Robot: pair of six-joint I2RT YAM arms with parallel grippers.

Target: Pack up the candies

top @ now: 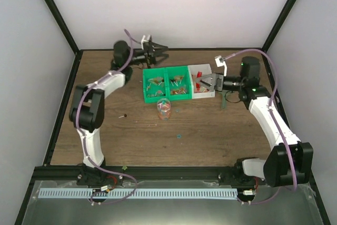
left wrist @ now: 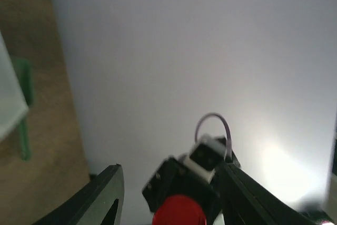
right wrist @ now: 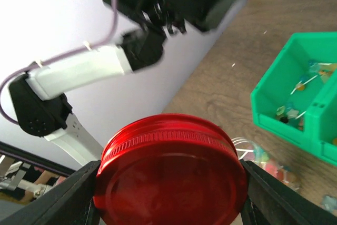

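A round red lid (right wrist: 172,169) sits between the fingers of my right gripper (top: 198,81), which is shut on it above the white bin (top: 208,69). In the top view my left gripper (top: 165,54) hangs open behind the green bins, nothing between its fingers; its wrist view shows the red lid (left wrist: 179,212) farther off, on the other arm. The clear jar (top: 164,110), with colourful candies inside, stands lidless in front of the bins. Wrapped candies and lollipops lie in the left green bin (top: 145,86) and the middle green bin (top: 189,81).
A dark small candy on a stick (top: 122,116) and a blue candy (top: 179,136) lie loose on the table (top: 137,146). Beside the white bin is a green tool (top: 224,100), partly hidden by the right arm. The table's front is mostly clear.
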